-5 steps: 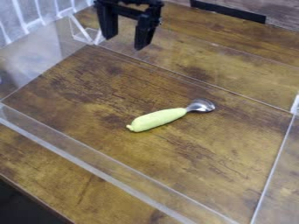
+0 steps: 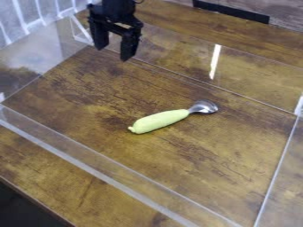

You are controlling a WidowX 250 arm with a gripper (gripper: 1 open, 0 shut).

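Observation:
A spoon with a pale green, thick handle (image 2: 160, 120) lies on the wooden floor of a clear-walled enclosure, its silver bowl (image 2: 204, 107) toward the right. My black gripper (image 2: 113, 49) hangs at the top left, above the back left part of the enclosure and well apart from the spoon. It is open, with two fingers spread and nothing visible between them.
Clear low walls (image 2: 119, 190) surround the wooden area on its sides. A white rack (image 2: 30, 18) stands at the top left corner. A dark strip (image 2: 245, 12) runs along the back. Floor around the spoon is free.
My gripper has moved down and slightly left, and its fingers show at a different angle. The spoon has not moved.

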